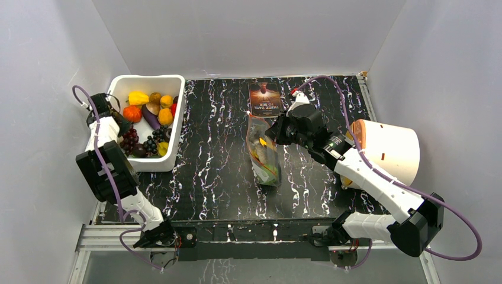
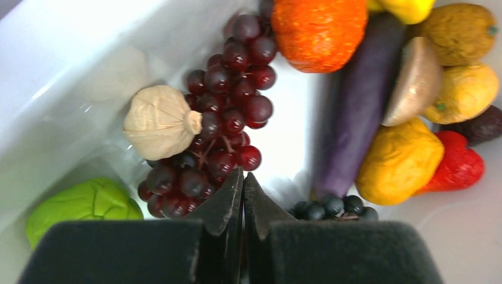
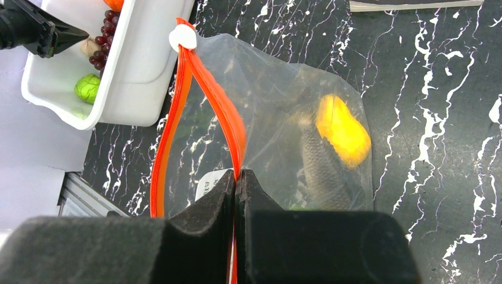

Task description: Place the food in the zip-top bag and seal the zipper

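Note:
A clear zip bag (image 1: 263, 157) with an orange zipper rim stands mid-table, mouth agape. In the right wrist view, its zipper (image 3: 234, 130) carries a white slider (image 3: 183, 36). My right gripper is shut on the rim. A yellow piece (image 3: 343, 131) and a brownish scaly one lie inside the bag, with something green low down. Over the left side of the white bin (image 1: 179, 127), my left gripper is shut, with nothing showing between its fingertips. Below it are red grapes (image 2: 222, 100), a garlic bulb (image 2: 155, 121) and a green item (image 2: 83, 207).
An eggplant (image 2: 361, 112), an orange pumpkin (image 2: 319, 32) and other produce fill the rest of the bin. A book (image 1: 265, 98) lies behind the bag, and a large pale cylinder (image 1: 388, 152) sits at right. Dark tabletop between bin and bag is clear.

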